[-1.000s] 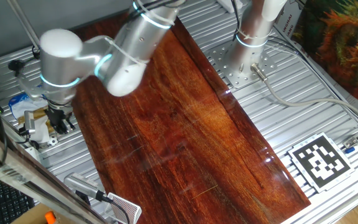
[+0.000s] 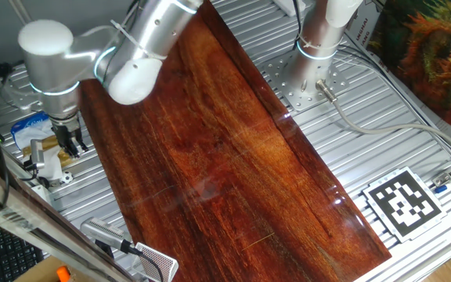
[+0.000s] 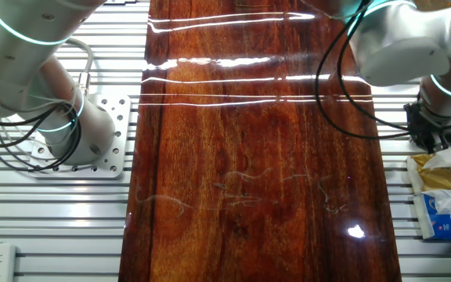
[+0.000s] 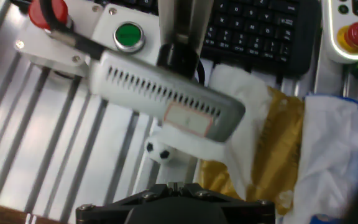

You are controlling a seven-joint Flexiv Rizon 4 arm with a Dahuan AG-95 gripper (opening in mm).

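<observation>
In the wrist view, my gripper shows at the bottom edge, its black fingers meeting in the middle with nothing visible between them. Ahead of it on the slatted metal table lies a small white ball with black patches [image 4: 160,151], partly covered by a white vented device [image 4: 166,96]. Gold-and-white packaging [image 4: 278,140] lies right of the ball, with a blue-and-white pack [image 4: 334,149] beyond it. From exterior view 1, the gripper [image 2: 74,153] points down past the board's left edge, near the packaging; its height above the table is hard to judge.
A glossy brown wooden board [image 2: 210,157] covers the middle of the table and is bare. Near the gripper are a metal post, a keyboard [image 4: 247,31], a red button [image 4: 48,12] and a green button [image 4: 128,35]. A marker board [image 2: 403,204] lies at far right.
Over the last second the arm has swung left in exterior view 1, carrying the gripper slightly left off the board's edge. Since about a second ago it has moved a little. The objects have stayed put.
</observation>
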